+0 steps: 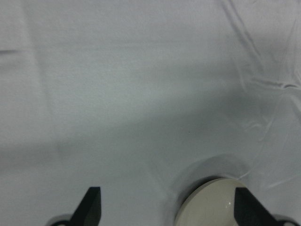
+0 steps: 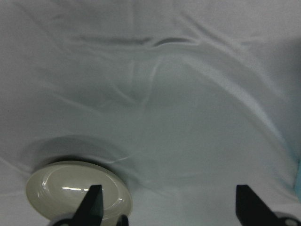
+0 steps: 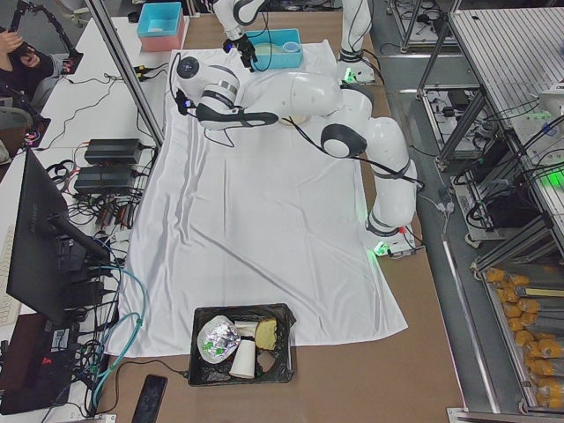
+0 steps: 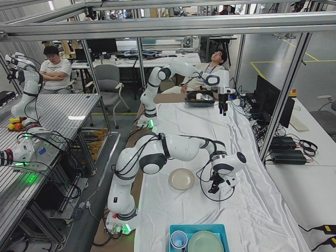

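Note:
A cream plate point(image 4: 181, 178) lies on the white cloth point(image 3: 238, 247), also visible at lower right in the left wrist view point(image 1: 207, 207) and lower left in the right wrist view point(image 2: 66, 190). My left gripper is open above the cloth with nothing between its fingers, left of the plate in its wrist view. My right gripper stands open over the cloth, empty, the plate partly behind one finger. In the camera left view the left arm hides most of the plate.
A blue bin point(image 4: 220, 231) with a green plate point(image 4: 204, 242) and blue cup point(image 4: 179, 238) sits at one end. A black tray point(image 3: 203, 370) with foil and food-like items lies at the other. The cloth between is mostly clear.

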